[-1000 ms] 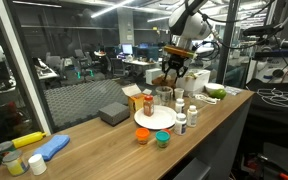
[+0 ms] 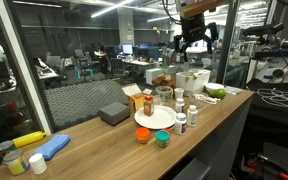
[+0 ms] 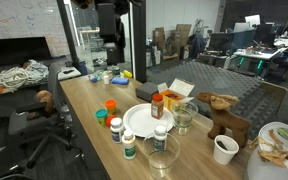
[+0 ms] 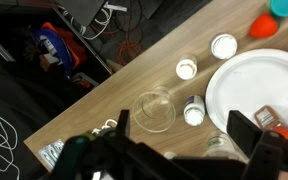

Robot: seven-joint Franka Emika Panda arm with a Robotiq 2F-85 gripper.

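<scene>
My gripper hangs high above the far right part of the table, its fingers wide apart. The wrist view looks down between its dark fingers, and nothing is held there. Below are a clear glass container and several white bottles, one bottle standing beside the white plate in that view. A red-brown bottle stands on the plate. Nearer the front are an orange cup and a teal cup.
A small box and a dark grey block stand behind the plate. In the second exterior view, a brown plush animal and a white cup are at the right. Much of the table's left half is bare.
The gripper has risen well clear of the things on the table and shifted slightly to the right. The tabletop objects look the same.
</scene>
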